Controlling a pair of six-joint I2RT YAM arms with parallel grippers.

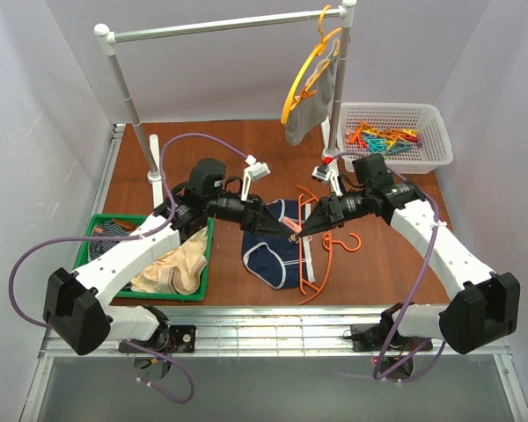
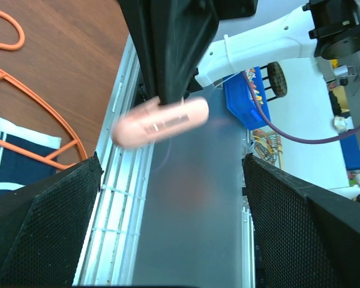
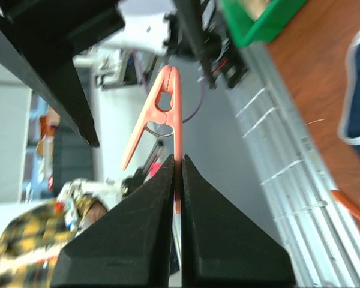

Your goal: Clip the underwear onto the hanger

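Observation:
The navy underwear (image 1: 273, 262) lies flat on the wooden table, the orange hanger (image 1: 329, 251) lying along its right side. Above it both grippers meet. My right gripper is shut on a salmon-pink clothespin (image 3: 168, 102), seen upright between its fingertips in the right wrist view. My left gripper stands part open facing the clothespin (image 2: 159, 123), with nothing visible between its fingers; its fingertips sit close to the pin.
A green bin of clothes (image 1: 203, 264) is at left, a white basket of colored clips (image 1: 427, 154) at back right. A metal rack (image 1: 224, 26) carries a yellow hanger with grey cloth (image 1: 304, 119).

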